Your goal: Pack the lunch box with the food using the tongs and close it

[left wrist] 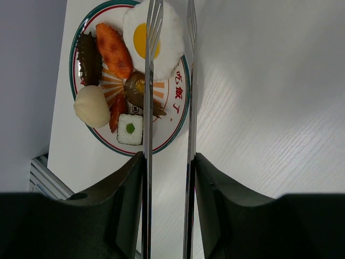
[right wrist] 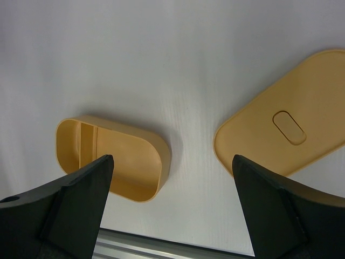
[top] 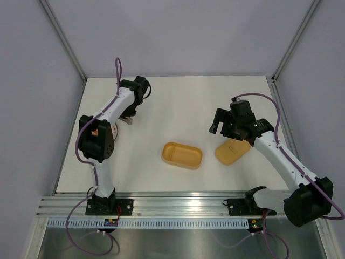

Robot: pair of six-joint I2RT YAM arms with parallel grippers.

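A white plate (left wrist: 171, 128) of toy food sits at the left: fried egg (left wrist: 131, 33), orange piece (left wrist: 110, 46), dark sea cucumber (left wrist: 89, 59), white bun (left wrist: 91, 106), rice square (left wrist: 129, 129). My left gripper hovers over its right edge, long metal tongs, tips apart, held between its fingers. An empty tan lunch box (top: 182, 155) with a divider lies at table centre front; its flat lid (top: 233, 151) lies to its right. My right gripper (top: 220, 121) is open above and between them, nothing between its fingers.
The white table (top: 172, 102) is clear across the middle and back. A metal rail (top: 161, 199) runs along the front edge; grey walls stand at the sides and back.
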